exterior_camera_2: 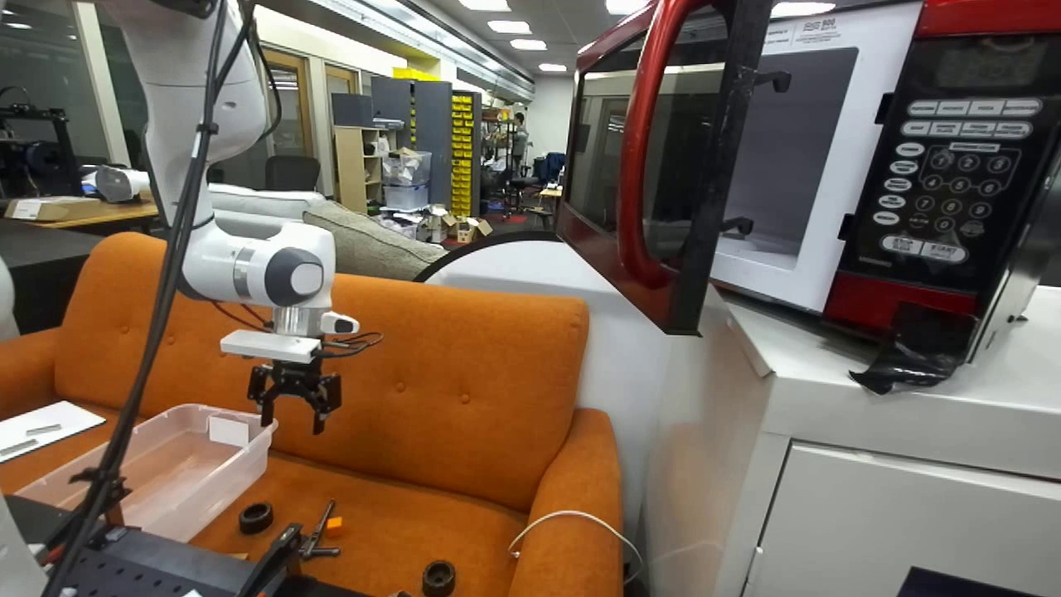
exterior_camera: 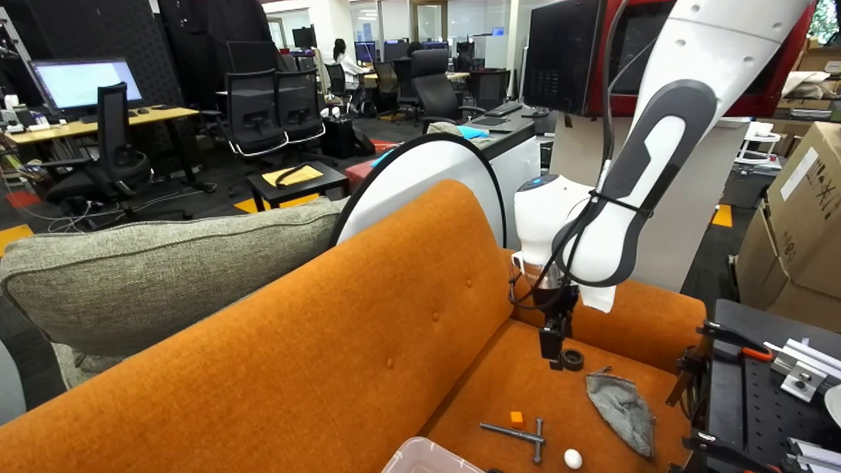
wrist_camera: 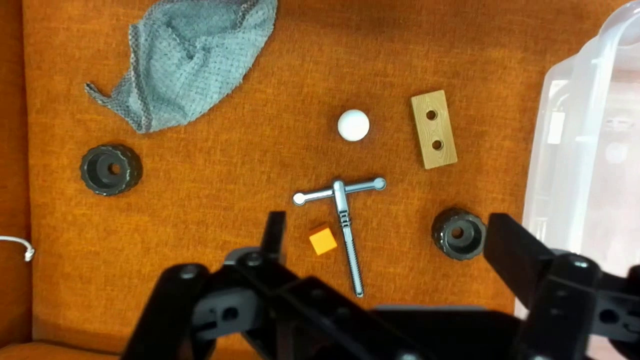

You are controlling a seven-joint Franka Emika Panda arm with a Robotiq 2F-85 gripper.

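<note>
My gripper stands open above the orange couch seat, its fingers wide apart and nothing between them. Below it in the wrist view lie a grey T-shaped tool (wrist_camera: 343,213) and a small orange cube (wrist_camera: 322,240) close to its shaft. A white ball (wrist_camera: 353,125) rests beyond the tool's crossbar, with a wooden block with two holes (wrist_camera: 434,129) to its right. One black knob (wrist_camera: 459,234) lies close to the right finger, another black knob (wrist_camera: 111,170) far to the left. A grey cloth (wrist_camera: 186,63) spreads at upper left.
A clear plastic bin (wrist_camera: 558,150) stands along the right side of the wrist view. The couch backrest (exterior_camera_2: 428,368) rises behind the gripper. A white cable (exterior_camera_2: 582,514) hangs over the armrest. A dark table with clamps (exterior_camera: 757,394) borders the seat.
</note>
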